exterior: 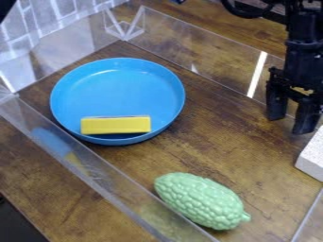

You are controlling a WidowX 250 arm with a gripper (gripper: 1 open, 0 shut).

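Note:
A blue plate (117, 90) sits on the wooden board at the left, holding a yellow block (115, 124) near its front rim. A green bumpy vegetable toy (199, 198) lies at the lower middle. My black gripper (293, 114) is low at the right edge, beside a white block (313, 154); whether its fingers are open or hold anything is hard to make out.
Clear plastic walls (94, 184) edge the work area along the back and left. The wooden floor (190, 151) between plate, toy and gripper is bare. A tiled surface shows at the top left.

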